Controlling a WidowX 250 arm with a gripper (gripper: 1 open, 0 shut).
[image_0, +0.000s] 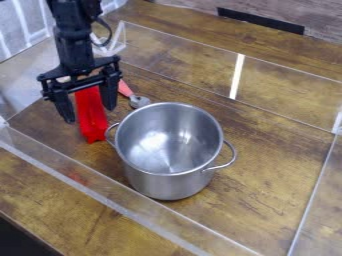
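My black gripper (79, 82) stands open at the upper left, its fingers reaching down on either side at the top of a red object (91, 115), which stands on the wooden surface beside a large steel pot (168, 150) with two handles. Whether the fingers touch the red object is unclear.
A small metal utensil (139, 101) with a red part lies behind the pot. Clear panels border the wooden work area (274, 160); the wood to the right and back is largely free.
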